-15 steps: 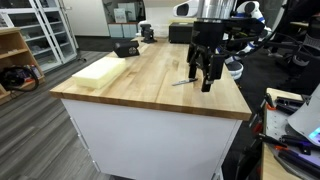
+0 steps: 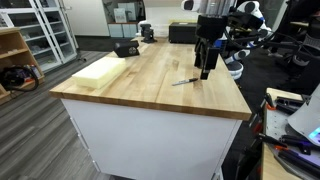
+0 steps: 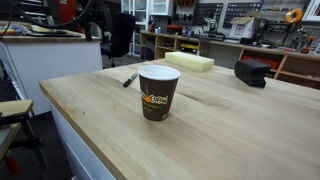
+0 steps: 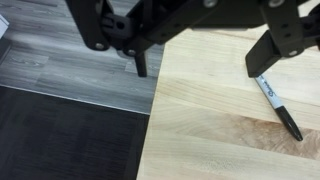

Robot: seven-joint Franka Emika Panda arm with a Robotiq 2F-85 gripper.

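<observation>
My gripper (image 2: pixel 205 73) hangs above the front right part of the wooden counter. In the wrist view the two dark fingers stand wide apart, so the gripper is open with nothing between them. A marker with a grey-white barrel and black cap (image 4: pixel 281 107) lies on the wood at the right of that view, its far end partly hidden by the right finger (image 4: pixel 259 58). From exterior view 1 the marker (image 2: pixel 186 81) is just left of the gripper. A dark paper cup with a white rim (image 3: pixel 158 95) stands upright on the counter in exterior view 2.
A pale yellow block (image 2: pixel 100 72) rests at the counter's left, with a black object (image 2: pixel 126 48) farther back. The counter's edge (image 4: pixel 149 145) runs below the gripper, with floor beyond it. Much of the middle counter is clear.
Over the last second my gripper has moved a little farther back and upward in exterior view 1, nearer the marker. The marker and the yellow block have stayed put.
</observation>
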